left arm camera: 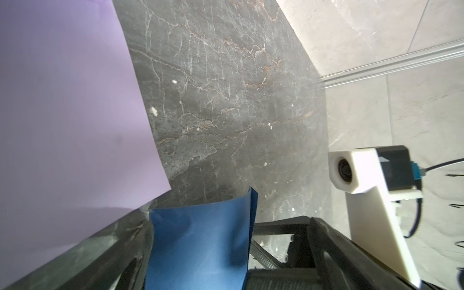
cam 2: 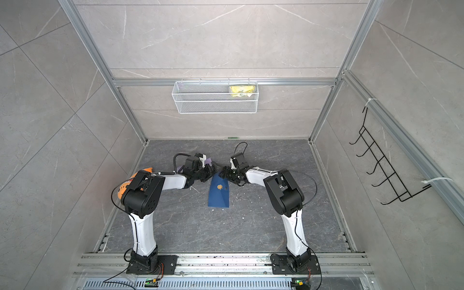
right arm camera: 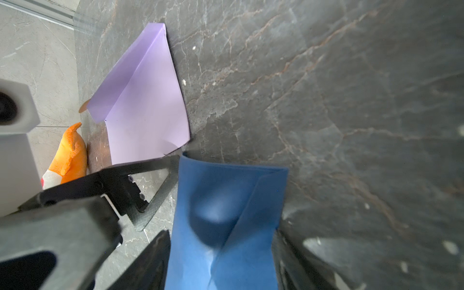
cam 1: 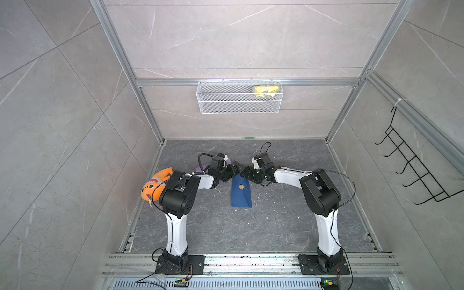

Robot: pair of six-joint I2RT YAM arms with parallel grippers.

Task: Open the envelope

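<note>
The blue envelope (cam 1: 240, 195) (cam 2: 218, 195) lies at the table's centre, an orange round seal on it in the top views. Both grippers are at its far end. In the left wrist view my left gripper stands open around the envelope's top (left arm camera: 198, 236), whose edge curves up. In the right wrist view my right gripper is part open, fingers either side of the blue paper (right arm camera: 227, 198); whether they touch it is unclear.
A purple paper (left arm camera: 72, 120) (right arm camera: 145, 106) lies beside the envelope, partly behind the left arm. An orange plush toy (cam 1: 153, 186) sits at the far left. A wire basket (cam 1: 222, 96) hangs on the back wall. The table's front is clear.
</note>
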